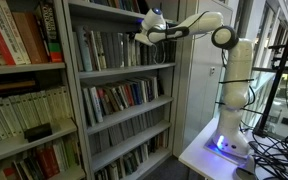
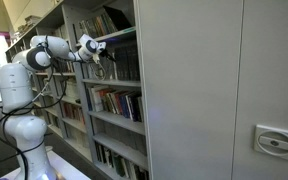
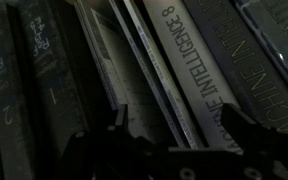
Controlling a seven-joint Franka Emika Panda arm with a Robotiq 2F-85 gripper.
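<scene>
High up at the bookcase (image 1: 76, 95), my gripper stands open in front of a row of books, its dark fingers spread at the bottom of the wrist view. Beyond the gap is a pale grey book (image 3: 196, 72) whose spine reads "Intelligence 8", beside several thin books (image 3: 144, 62). Right of it is a dark book (image 3: 249, 65) with "Machine In..." on its spine. No book shows between the fingers. The lower ends of the spines are hidden behind the gripper, and whether the fingers touch any book I cannot tell.
Dark volumes numbered 1 (image 3: 59, 70) and 2 (image 3: 8, 80) stand at the left. Lower shelves hold more books (image 1: 124, 97). A tall pale panel (image 2: 194, 90) borders the bookcase. The arm's base sits on a white table (image 1: 206, 158).
</scene>
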